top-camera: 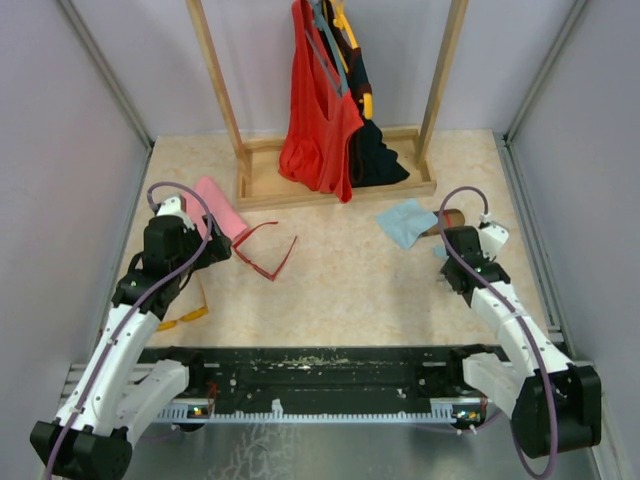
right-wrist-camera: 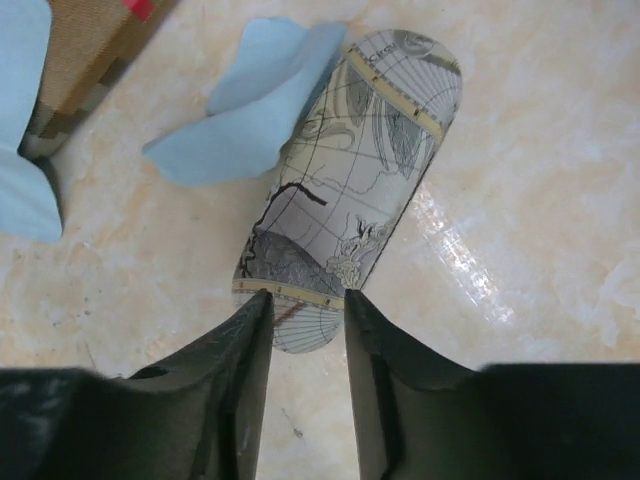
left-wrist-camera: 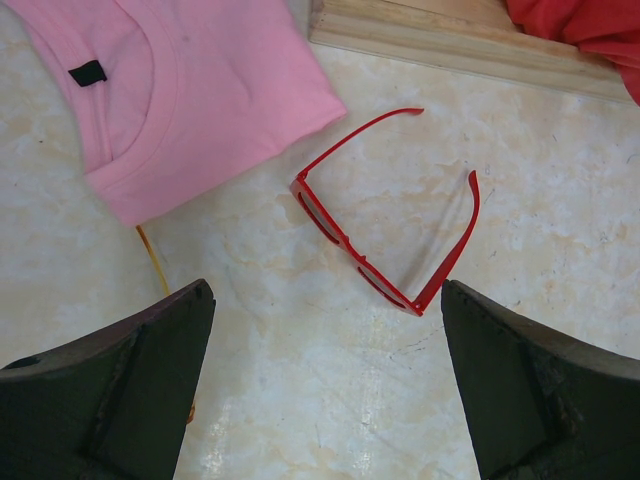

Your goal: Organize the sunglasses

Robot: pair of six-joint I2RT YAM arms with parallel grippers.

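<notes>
Red sunglasses [top-camera: 266,262] lie unfolded on the table; in the left wrist view the red frame [left-wrist-camera: 350,250] shows between and beyond my open left gripper, which holds nothing. Yellow-framed glasses [top-camera: 182,318] are partly covered by the left arm, and only a thin yellow temple [left-wrist-camera: 153,260] shows clearly from the wrist. A map-patterned glasses case [right-wrist-camera: 335,195] lies under my right gripper. Its fingertips stand part open over the case's near end, with a narrow gap and no clear grip. A light blue cloth [right-wrist-camera: 255,110] touches the case's side.
A brown case [right-wrist-camera: 85,65] and another blue cloth [top-camera: 405,222] lie farther back on the right. A pink shirt [left-wrist-camera: 200,90] lies near the red sunglasses. The wooden rack [top-camera: 265,190] with hanging clothes stands behind. The table's middle is free.
</notes>
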